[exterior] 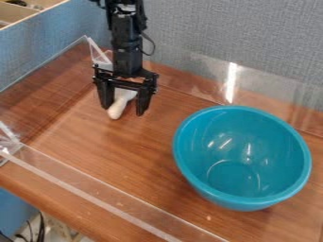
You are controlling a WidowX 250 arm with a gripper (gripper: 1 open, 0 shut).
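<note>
My black gripper (pixel 124 96) hangs at the upper left of the wooden table, open, its fingers lowered on either side of a small white elongated object (pixel 119 108) that lies on the table, partly hidden under the gripper. Whether the fingers touch it I cannot tell.
A large empty teal bowl (pixel 241 157) stands on the right of the table. Clear plastic barriers run along the table (pixel 127 170) edges, with a grey wall behind and a blue panel at the left. The middle and front left of the table are clear.
</note>
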